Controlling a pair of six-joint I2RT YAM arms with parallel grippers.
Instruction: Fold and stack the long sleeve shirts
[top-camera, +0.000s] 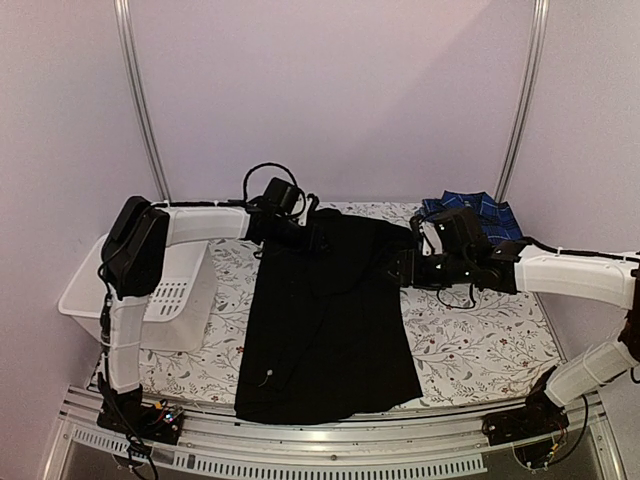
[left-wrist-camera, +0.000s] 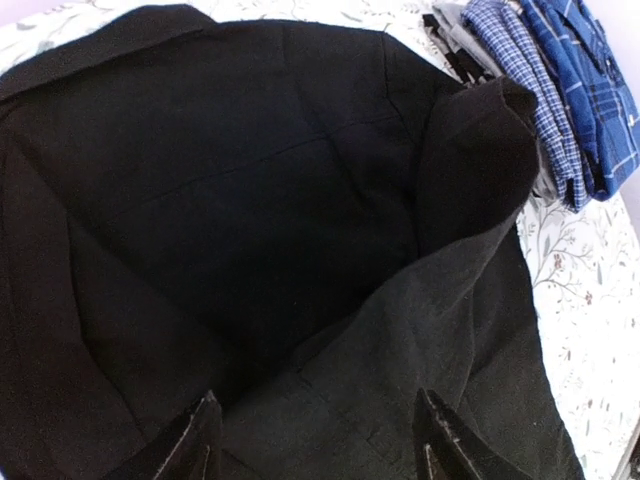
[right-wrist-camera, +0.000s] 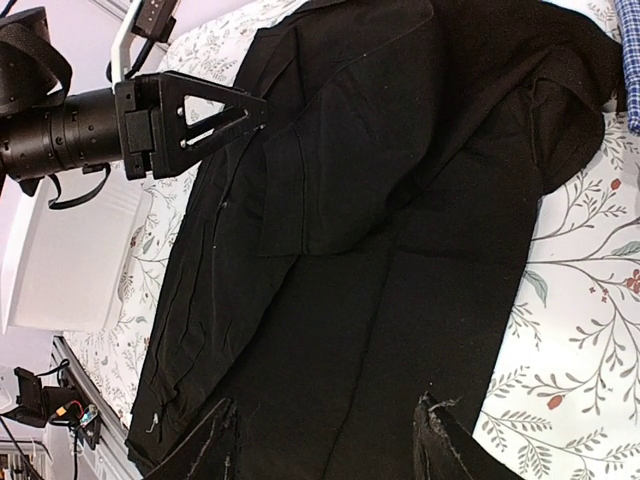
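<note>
A black long sleeve shirt (top-camera: 330, 345) lies lengthwise on the table, its far part layered with folded cloth. In the left wrist view a loose ridge of the black cloth stands up near the right side. My left gripper (top-camera: 318, 240) is above the shirt's far part, open, with no cloth between its fingers. Over the shirt's right edge my right gripper (top-camera: 402, 268) is open and empty. A stack of folded shirts (left-wrist-camera: 565, 95), blue plaid on top with grey and black beneath, sits at the back right.
A white basket (top-camera: 190, 325) stands at the left, close to the shirt. Patterned tabletop (top-camera: 480, 350) is bare to the right of the shirt. Back and side walls enclose the table.
</note>
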